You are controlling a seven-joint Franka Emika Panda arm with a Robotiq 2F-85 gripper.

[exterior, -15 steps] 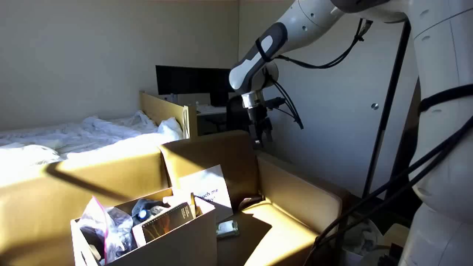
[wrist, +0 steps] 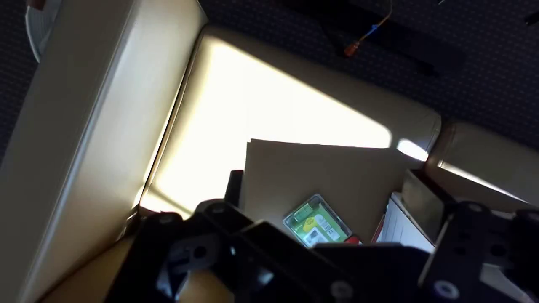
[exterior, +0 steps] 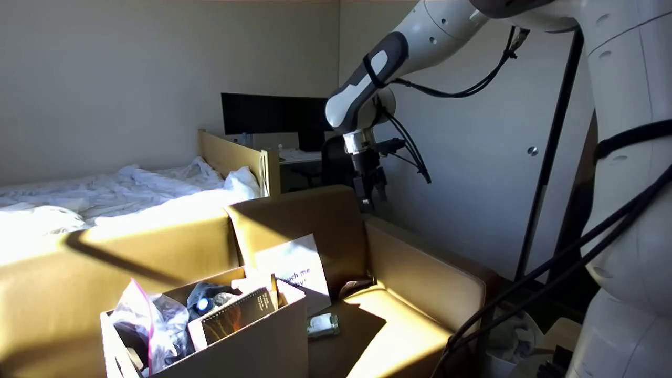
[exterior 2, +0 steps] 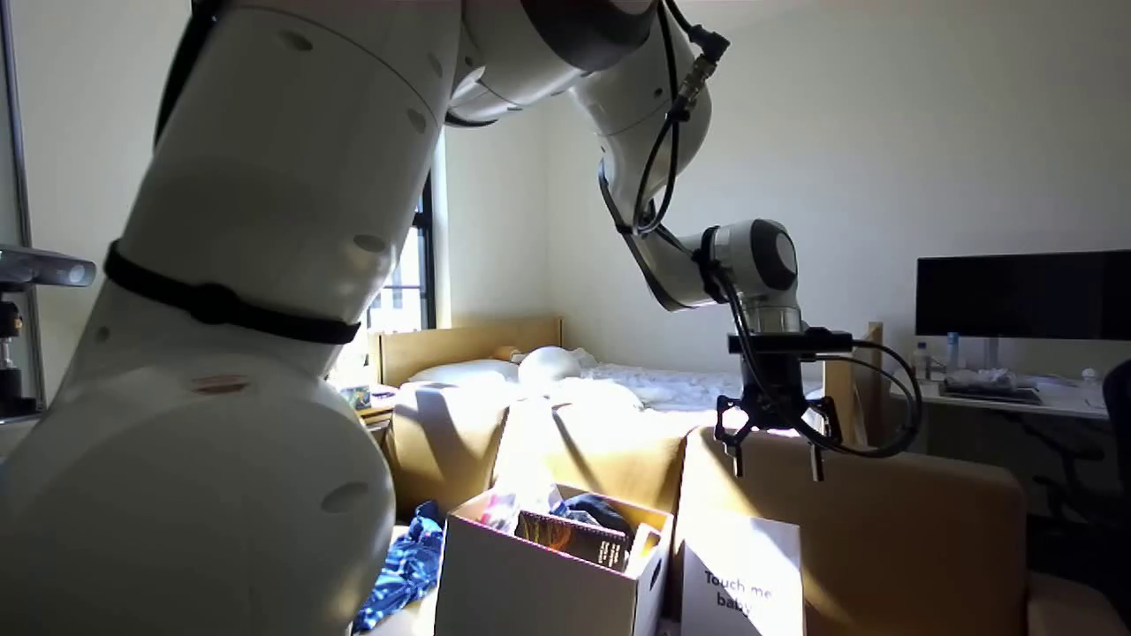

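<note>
My gripper [exterior 2: 777, 473] hangs high above the sofa, its two fingers spread well apart with only air between them. In exterior view 1 the gripper [exterior: 373, 202] is in front of the sofa's back corner. On the seat below lies a small clear case with green contents [wrist: 318, 222], beside the box; exterior view 1 shows the same green case [exterior: 322, 324]. A white box [exterior 2: 535, 594] on the sofa holds a spiral notebook [exterior: 242, 313], a plastic bag [exterior: 154, 321] and dark cloth. A white sign [exterior 2: 742, 578] with printed words leans on the sofa back.
The sofa's armrest [exterior: 419, 264] rises at the right of the seat. Bright sunlight falls on the bare cushion [wrist: 242, 111]. Shiny blue cloth [exterior 2: 408, 567] lies left of the box. A bed [exterior: 126, 189] and a desk with a monitor [exterior 2: 1023, 295] are behind.
</note>
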